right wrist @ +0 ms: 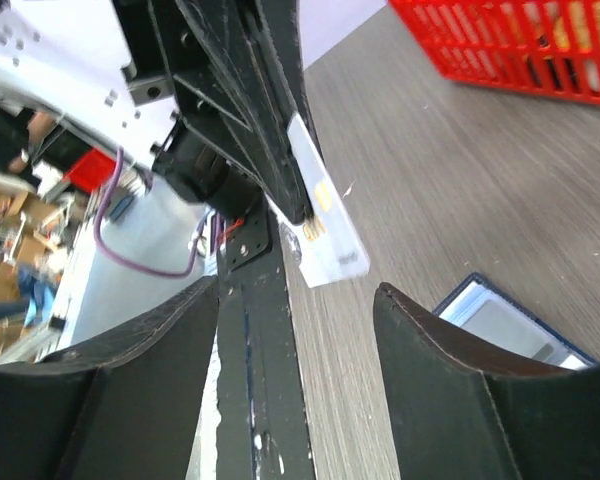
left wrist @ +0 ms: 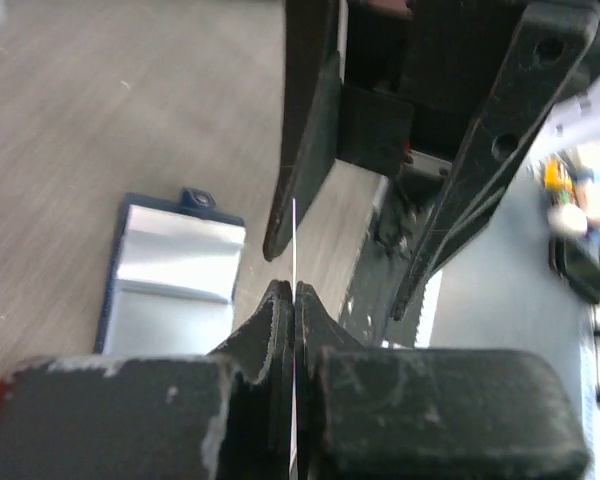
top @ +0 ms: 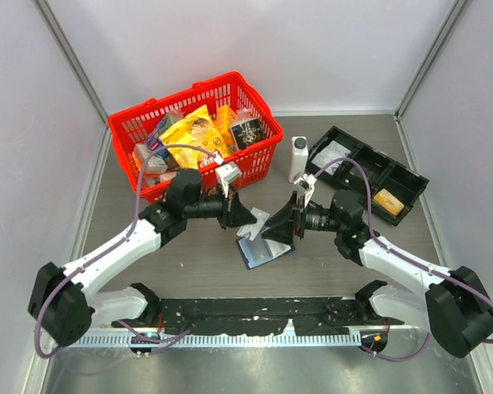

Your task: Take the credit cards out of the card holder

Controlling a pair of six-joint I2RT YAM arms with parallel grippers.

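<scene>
A thin white card is pinched upright in my left gripper, which is shut on it. In the left wrist view the card appears edge-on as a thin line; the right wrist view shows its pale face with a small gold patch. My right gripper is open around nothing, its fingers apart and the card farther off beyond them. Below both grippers the blue-edged card holder lies open on the table, partly covered by the arms in the top view.
A red basket full of packets stands behind the left arm. At the back right are a white bottle and a black compartment tray. Bare table shows left of the holder.
</scene>
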